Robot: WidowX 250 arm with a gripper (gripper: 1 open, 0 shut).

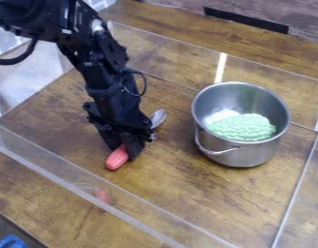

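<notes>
My black gripper [123,139] is low over the wooden table [174,208], shut on a pink-red elongated object [116,158] that sticks out beneath its fingers toward the front left. Behind the gripper, a small silvery object [156,118] is partly visible; what it is cannot be told. To the right stands a steel pot [246,150] with a pale green textured item [242,127] inside.
Clear strips [148,213] run along the front and right of the work area. A blue object [9,242] sits at the bottom-left corner. The wood left of my gripper and in front of the pot is bare.
</notes>
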